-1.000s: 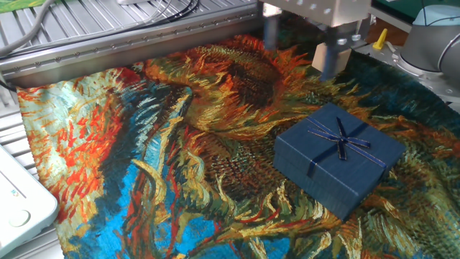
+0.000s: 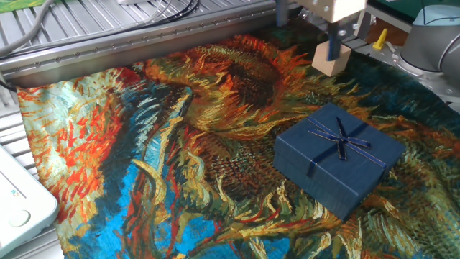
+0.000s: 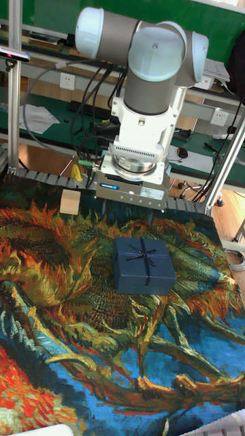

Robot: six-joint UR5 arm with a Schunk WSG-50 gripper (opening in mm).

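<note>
My gripper [image 2: 307, 42] is raised over the far side of the cloth, its fingers apart and no object visible between them. A small wooden block [image 2: 328, 62] rests on the cloth; in exterior view 2 one finger [image 2: 333, 47] overlaps its upper part. In exterior view 3 the same block [image 3: 70, 202] lies clearly to the left of the gripper [image 3: 135, 213]. The dark blue gift box [image 2: 338, 155], closed and tied with a ribbon bow [image 2: 342, 138], sits nearer the camera. It stands apart from both block and gripper.
A painting-patterned cloth [image 2: 237, 144] covers the table, with much bare room left of the box. A metal rail [image 2: 129, 54] runs along one edge. A white device [image 2: 21, 194] sits at the left. Cables [image 3: 90, 109] hang behind the arm.
Over the last second the gripper has risen, shifting slightly right in exterior view 2. The box and the wooden block show no clear movement.
</note>
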